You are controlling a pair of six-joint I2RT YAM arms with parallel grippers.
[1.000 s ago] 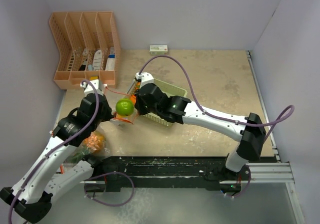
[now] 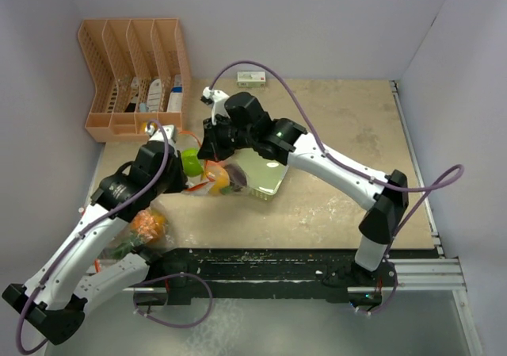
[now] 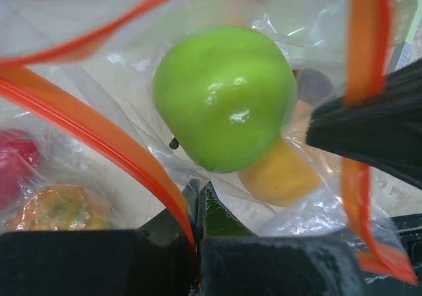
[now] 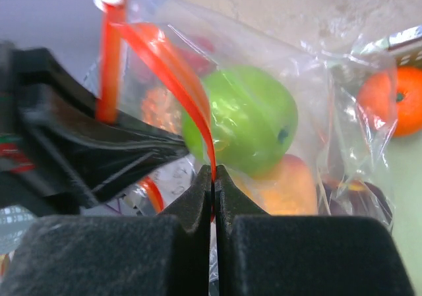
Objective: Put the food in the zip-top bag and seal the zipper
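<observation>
A clear bag with an orange zipper rim (image 3: 125, 148) hangs between my two grippers, its mouth spread apart. Inside it show a green fruit (image 3: 224, 98), a yellow-orange fruit (image 3: 280, 174) below that, and something dark purple (image 2: 236, 175). My left gripper is shut on the near side of the orange rim. On another part of the rim (image 4: 188, 91), my right gripper is shut too. Its dark fingers also enter the left wrist view from the right. The bag's bottom is partly hidden by the arms in the top view.
A green basket (image 2: 268, 174) stands just right of the bag, with an orange-red fruit (image 4: 395, 101) by it. Another filled bag (image 2: 148, 225) lies under the left arm. A peach-coloured rack (image 2: 99, 63) stands at the back left. The table's right side is bare.
My right gripper moved left and slightly farther from the front edge. My left gripper shifted right, and the bag with the green fruit now hangs over the basket's left side.
</observation>
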